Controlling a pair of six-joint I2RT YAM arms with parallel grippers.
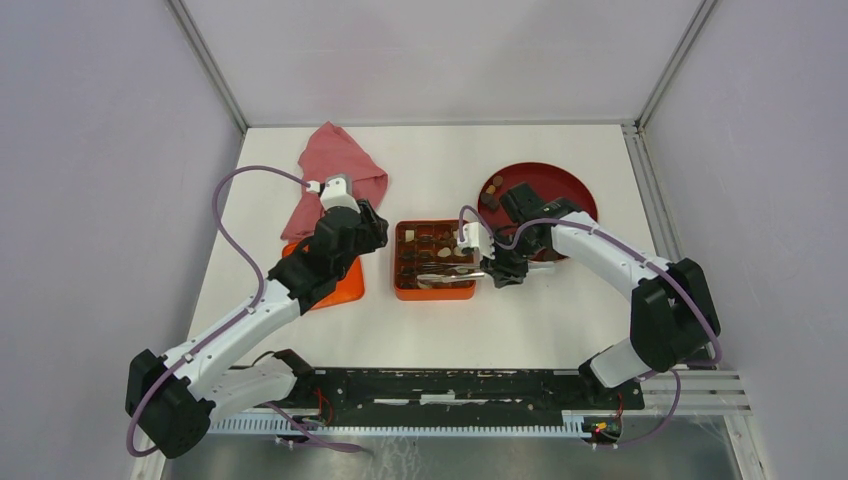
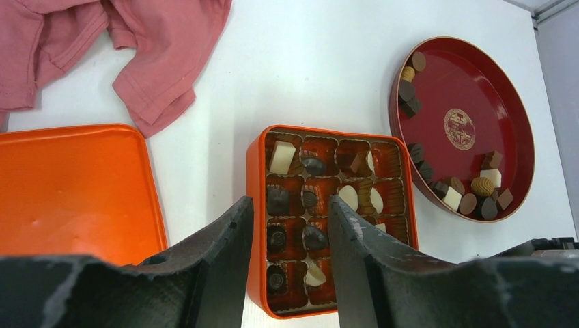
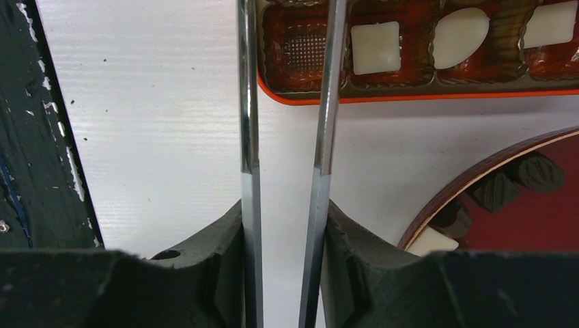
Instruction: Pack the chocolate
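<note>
The orange-rimmed chocolate box [image 2: 254,232] sits mid-table, its compartments partly filled with dark and white chocolates. A cream chocolate [image 2: 315,275] rests in its lower part. My right gripper is shut on metal tongs [image 3: 249,143], whose two arms stand apart and extend over the box; their tips are out of the right wrist view. Left of the box, my left gripper is open, its fingers [image 2: 235,225] clear of everything. The round red tin [image 2: 471,75] at the right holds loose chocolates along its rim; the right arm covers part of it from above.
A flat orange lid [image 2: 75,198] lies left of the box, under the left arm. Behind it is a crumpled pink cloth [image 1: 335,160]. Bare white table [image 1: 430,335] lies in front of the box.
</note>
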